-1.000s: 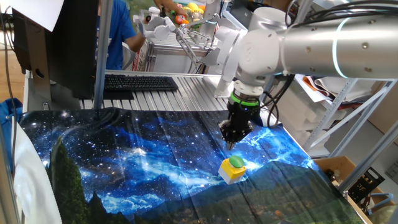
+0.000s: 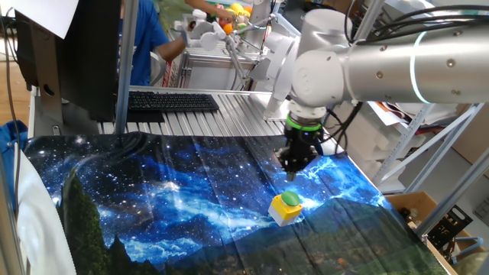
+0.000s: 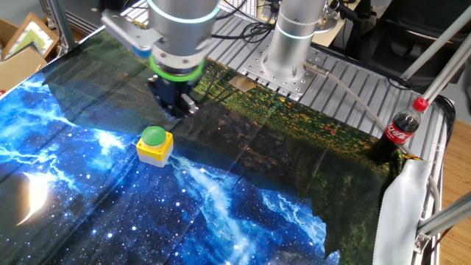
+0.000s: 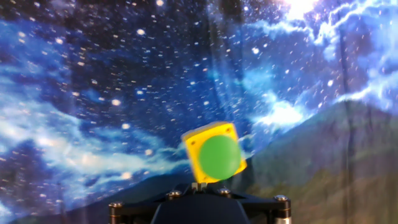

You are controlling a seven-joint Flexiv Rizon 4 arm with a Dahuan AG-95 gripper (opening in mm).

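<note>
A yellow and white box with a round green button (image 2: 289,206) rests on the cloth near the middle of exterior view 1. In exterior view 2 the same button box (image 3: 155,149) is left of centre. My gripper (image 2: 290,176) hangs above it, apart from it, fingers pointing down. From the wrist, the green button top (image 4: 220,157) shows just beyond the fingertips, slightly to their right. The tips of my gripper are together, with nothing visible between them.
A star-and-mountain cloth (image 2: 153,206) covers the table, mostly bare around the box. A cola bottle (image 3: 401,131) stands at one table corner. A keyboard (image 2: 172,101) lies behind the cloth, and a person (image 2: 149,46) is in the background.
Over the last second my gripper has shifted a little to the right in exterior view 1. The button box has stayed put.
</note>
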